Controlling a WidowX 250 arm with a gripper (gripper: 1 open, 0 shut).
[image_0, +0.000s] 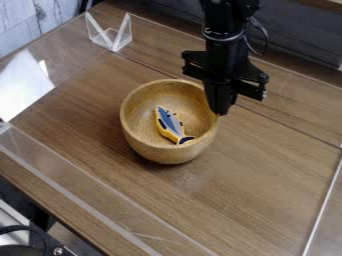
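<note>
A wooden bowl (138, 130) sits near the middle of the table, holding a yellow and blue object (171, 124) with dark markings that lies tilted inside it. My black gripper (221, 106) points down at the bowl's back right rim, its tips low beside that rim. Whether its fingers are apart or closed is hard to see from this angle.
A clear acrylic piece (110, 32) stands at the back left. A white sheet (16, 88) is at the left edge, and a dark cable lies at the bottom left. The wooden table (251, 190) is clear to the right and front.
</note>
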